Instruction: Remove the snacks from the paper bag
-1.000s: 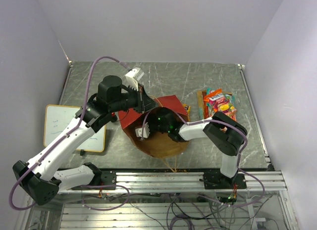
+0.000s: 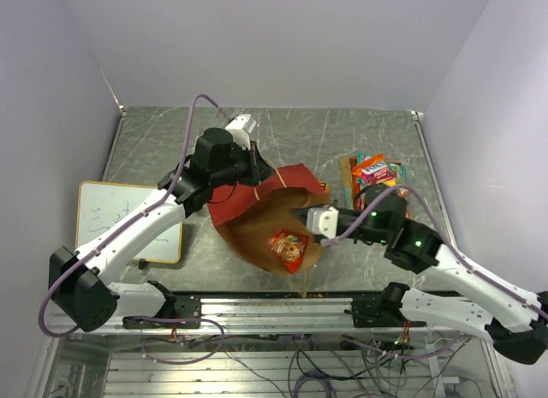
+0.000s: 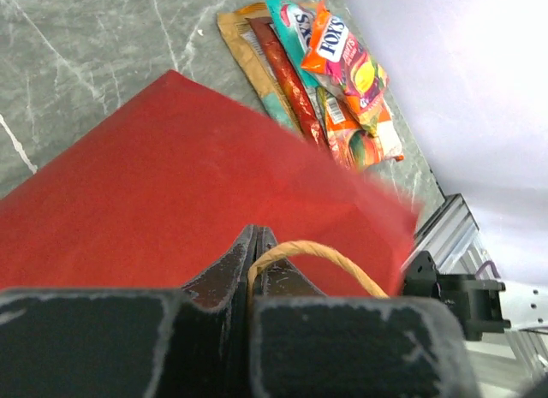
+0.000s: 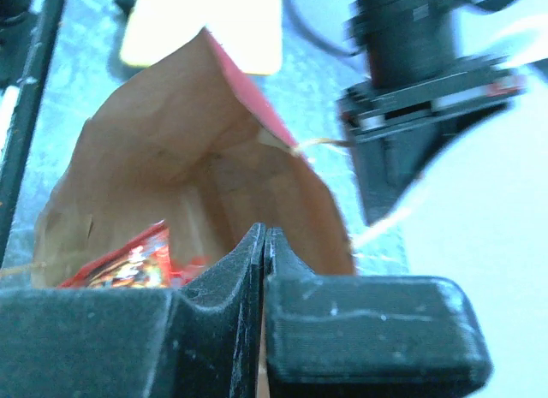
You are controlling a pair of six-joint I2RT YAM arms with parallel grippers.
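The paper bag (image 2: 253,240), red outside and brown inside, stands open in the middle of the table. At its mouth, on the near right side, lies a red snack bag (image 2: 288,249); the right wrist view also shows this snack bag (image 4: 141,259), left of the fingertips. My right gripper is shut with nothing between its fingers, beside the bag's mouth. At the bag's far rim, my left gripper is shut on the twisted paper handle (image 3: 312,248), holding that side up.
Several snack packets (image 2: 377,175) lie piled at the right of the table. A whiteboard (image 2: 111,214) is on the left. Grey table (image 2: 342,133) is bare at the back and between bag and packets.
My right gripper snapped shut at the red snack bag in the paper bag but didn't get hold of it. The right gripper came out of the paper bag toward the right and front. The red snack bag now shows at the mouth. The left gripper shifted slightly right.
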